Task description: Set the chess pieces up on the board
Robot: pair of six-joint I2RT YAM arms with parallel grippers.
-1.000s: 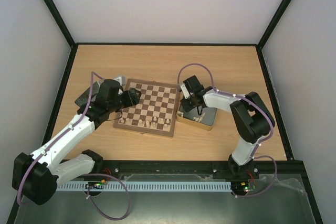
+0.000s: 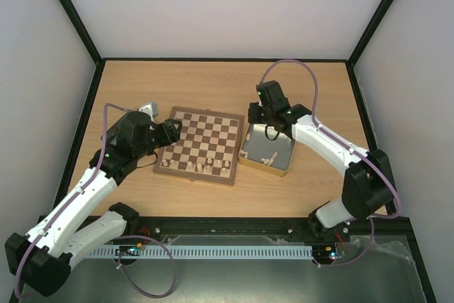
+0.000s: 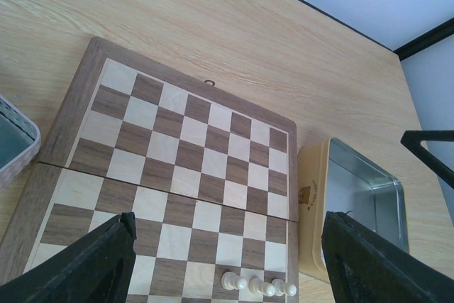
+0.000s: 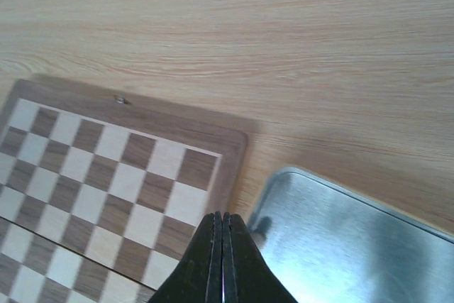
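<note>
The chessboard [image 2: 202,136] lies mid-table, several white pieces standing along its near edge, three of them seen in the left wrist view, including a pawn [image 3: 234,281]. The box [image 2: 277,157] right of the board holds several loose pieces. My left gripper [image 2: 172,130] is open over the board's left side, nothing between its fingers. My right gripper is raised above the board's right edge and the box, shut, nothing seen between its fingers.
A second container [image 3: 14,140] sits left of the board, mostly behind the left arm in the top view. The table [image 2: 213,83] behind the board is clear.
My right arm has risen up and away from inside the box toward the back. My left arm has shifted slightly leftward.
</note>
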